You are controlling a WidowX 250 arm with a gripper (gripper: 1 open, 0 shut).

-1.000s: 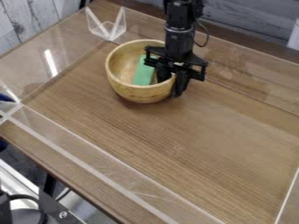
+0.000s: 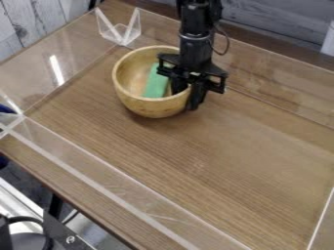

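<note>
A tan bowl (image 2: 136, 101) sits on the wooden table (image 2: 196, 186) with a green object (image 2: 155, 83) inside it. My black gripper (image 2: 186, 82) hangs over the bowl's right side, its dark parts reaching down at the right rim. Whether its fingers are open or closed on the rim is too small and dark to tell.
A clear V-shaped plastic piece (image 2: 117, 27) stands at the upper left. Dark hardware lies at the lower left edge. The front and right of the table are clear.
</note>
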